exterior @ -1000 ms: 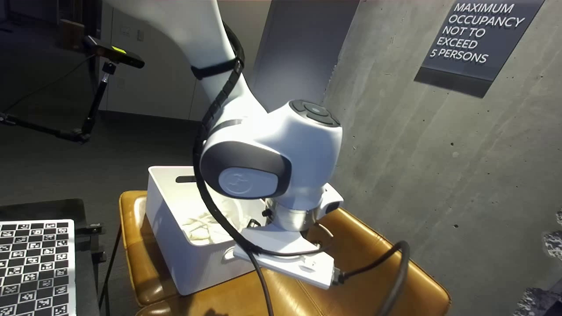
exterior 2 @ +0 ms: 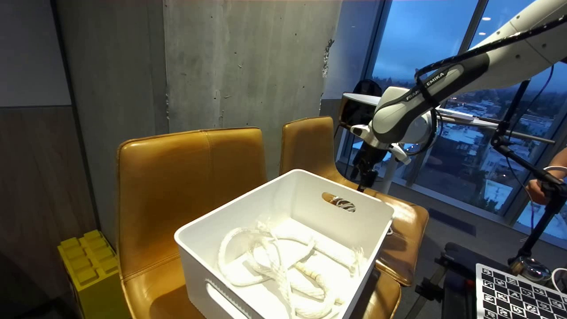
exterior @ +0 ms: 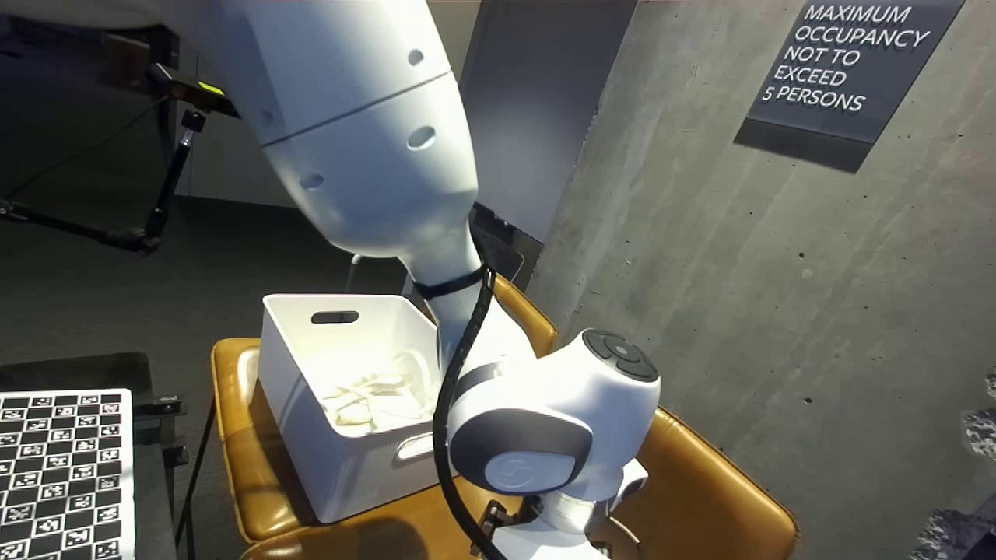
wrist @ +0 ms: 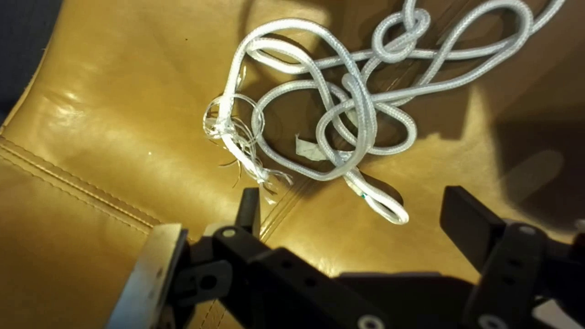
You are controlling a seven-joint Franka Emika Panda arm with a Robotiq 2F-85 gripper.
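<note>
In the wrist view my gripper stands open over a tan leather seat, its black fingers wide apart with nothing between them. Beyond the fingertips a tangled white rope [wrist: 359,118] lies on the seat. One of its ends is frayed, and a small folded loop [wrist: 392,208] points back toward the gap between the fingers. Exterior view 2 has the gripper [exterior 2: 364,178] pointing down behind the white bin [exterior 2: 284,180], its tips partly hidden by the bin's rim. More white rope [exterior 2: 276,271] lies coiled inside that bin.
The bin stands on the leather chairs [exterior 2: 194,186], close beside the arm. A concrete wall [exterior: 747,308] rises behind the seats. A checkered board [exterior: 65,476] sits at the left in exterior view 1, with a camera stand [exterior: 173,177] behind it.
In exterior view 1 the arm has come down and to the right, away from above the bin and lower over the seat. The bin has stayed put.
</note>
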